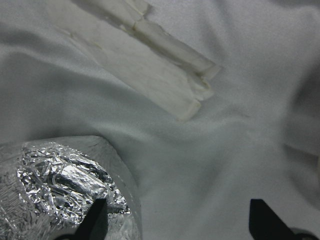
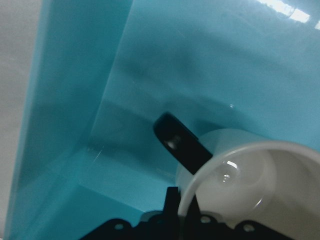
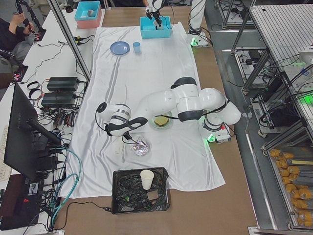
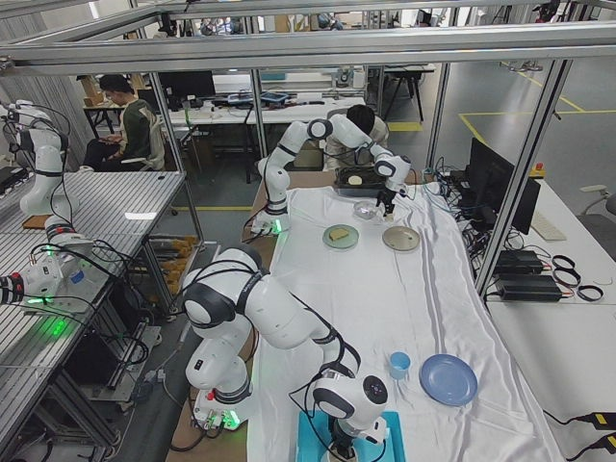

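Note:
My left gripper is open above the white cloth, its right finger over bare cloth and its left over a crumpled foil item in a clear bowl (image 1: 70,185). A folded pale strip (image 1: 140,65) lies beyond it. A green plate (image 4: 341,237) holds a yellow square item; a beige plate (image 4: 401,238) lies beside it. My right gripper is at a white cup (image 2: 240,180) inside the blue bin (image 2: 140,65), fingers on either side of its rim. A dark handle shows on the cup.
A blue plate (image 4: 449,379) and small blue cup (image 4: 399,364) stand on the cloth near the blue bin. A black tray (image 3: 140,200) with a white paper cup sits at one end of the cloth. The middle cloth is clear.

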